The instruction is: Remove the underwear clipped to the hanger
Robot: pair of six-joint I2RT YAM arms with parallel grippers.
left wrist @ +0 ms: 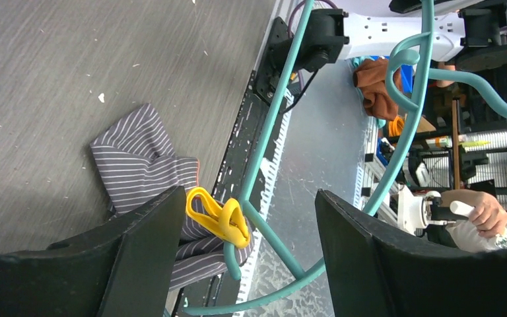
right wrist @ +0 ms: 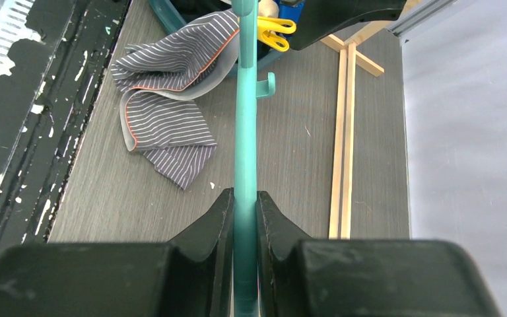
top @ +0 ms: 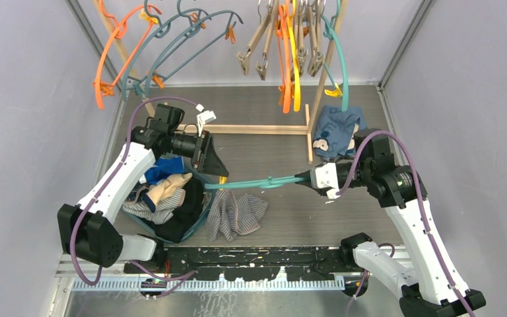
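Observation:
A teal hanger (top: 254, 183) is held level between the two arms. My right gripper is shut on one end of its frame. At the opposite end, a yellow clip (left wrist: 219, 216) sits on the hanger, with no cloth visible in it. My left gripper stands open around that end, the clip between its fingers but nearer the left one and gripped by neither. Striped grey underwear (top: 234, 214) lies crumpled below the hanger, on the floor beside the basket; in the right wrist view the underwear (right wrist: 171, 119) appears apart from the clip.
A basket (top: 201, 221) of clothes stands under my left arm. Blue cloth (top: 337, 131) lies on the floor by the wooden rack (top: 257, 129). Several hangers, such as a yellow one (top: 296, 72), hang at the back. Floor between the arms is mostly clear.

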